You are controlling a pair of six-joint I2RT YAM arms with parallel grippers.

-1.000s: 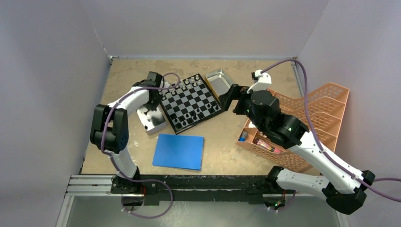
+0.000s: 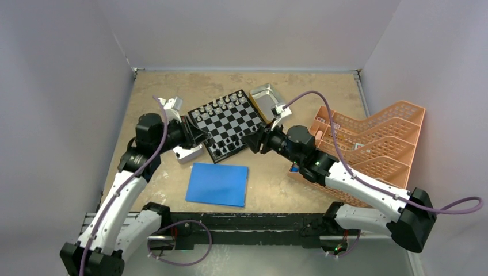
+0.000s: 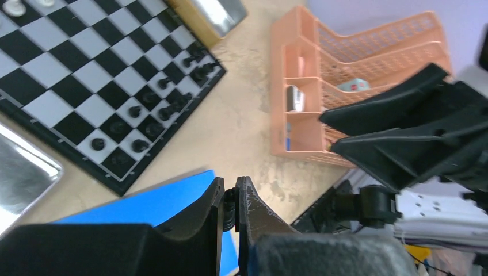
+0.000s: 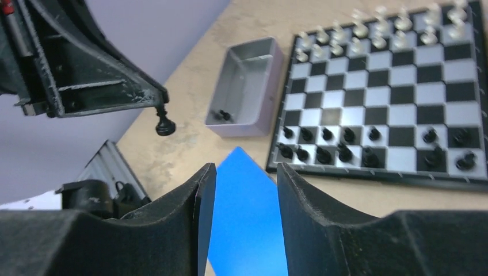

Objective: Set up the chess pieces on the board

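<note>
The chessboard [image 2: 227,118] [image 4: 380,109] has light pieces along its far side and dark pieces along its near side. My left gripper [image 2: 204,138] holds a dark piece [image 4: 164,123] between its fingertips, raised above the table left of the board. My right gripper [image 2: 253,144] hangs near the board's right, its fingers apart with nothing seen between them. A small tray [image 4: 268,86] left of the board has a dark piece [image 4: 226,115] inside.
The blue mat [image 2: 216,184] lies in front of the board. A metal tray [image 2: 267,100] is at back right. An orange organizer [image 2: 380,149] fills the right side.
My left gripper has risen from the small tray and moved forward and right, with the piece. My right gripper has moved down and left toward the board.
</note>
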